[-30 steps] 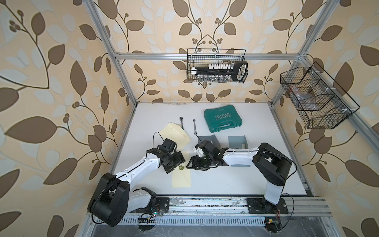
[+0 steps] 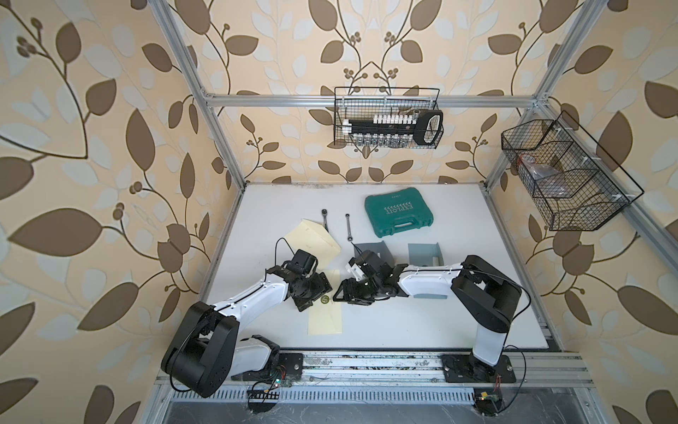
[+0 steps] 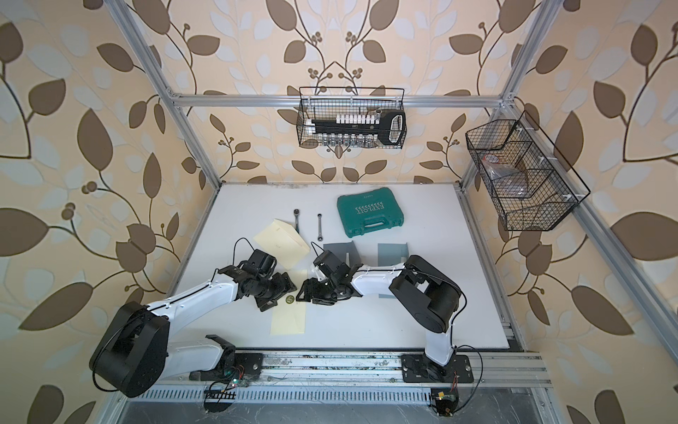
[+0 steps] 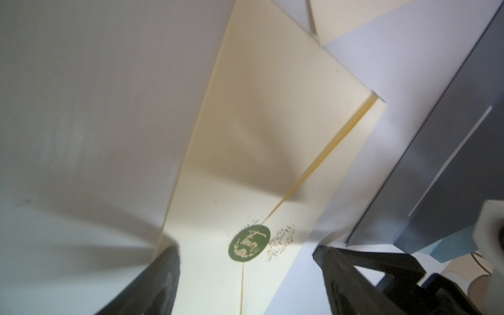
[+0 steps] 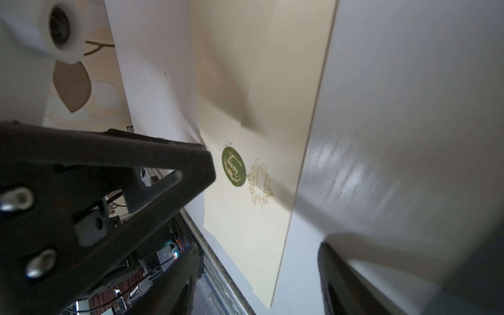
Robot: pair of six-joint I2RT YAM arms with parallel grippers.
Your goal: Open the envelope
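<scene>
A cream envelope (image 2: 325, 322) lies near the table's front edge, its long side running front to back. A round green sticker (image 4: 249, 243) sits over the flap's point, with gold print beside it; the flap's edge stands slightly raised in the left wrist view. My left gripper is partly open at the envelope's left side, the sticker between its spread fingers as seen there. From the right, my right gripper is partly open over the envelope's right edge. Neither grips any paper that I can see. The arms hide the envelope's upper part from above.
Behind lies another cream envelope (image 2: 310, 241) beside two wrenches (image 2: 348, 227). A green case (image 2: 399, 212) stands at the back. Dark and blue-grey boxes (image 2: 423, 252) lie behind and under the right arm. Front right table is clear.
My left arm has shifted slightly, its elbow moving a little to the right. The sticker shows very slightly further right and up. The right arm looks unmoved.
</scene>
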